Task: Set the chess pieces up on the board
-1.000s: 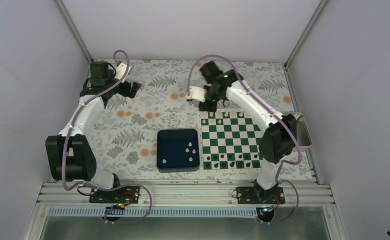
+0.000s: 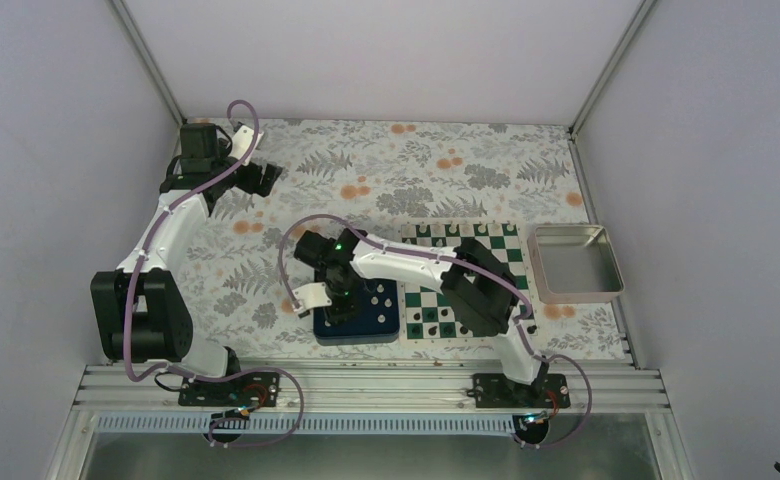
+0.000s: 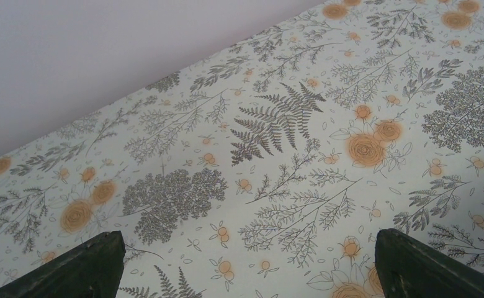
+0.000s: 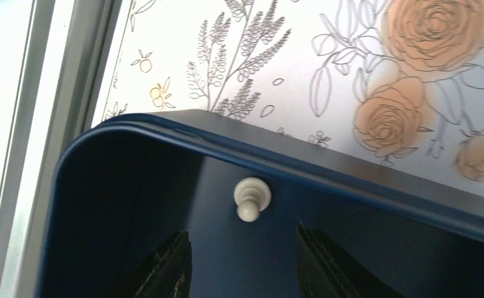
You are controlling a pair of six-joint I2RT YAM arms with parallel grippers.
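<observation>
My right gripper hangs open over the dark blue tray [image 2: 358, 338], at its left side. In the right wrist view a single white pawn-like piece [image 4: 252, 197] stands close to the tray wall, just beyond the gap between the fingers, touched by neither. Several white pieces [image 2: 382, 319] are at the tray's right side. The green-and-white chessboard [image 2: 427, 298] lies right of the tray, partly covered by my right arm, with dark pieces [image 2: 432, 331] along its near edge. At the far left, my left gripper [image 2: 270, 180] stays open and empty over bare table.
An empty metal bin [image 2: 578, 297] stands right of the board. The patterned tabletop [image 2: 366, 165] is clear at the back and left of the tray. A metal rail [image 2: 386, 366] runs along the front edge.
The right arm has swung from above the board's far left corner toward the front left, over the tray. The left arm has kept still.
</observation>
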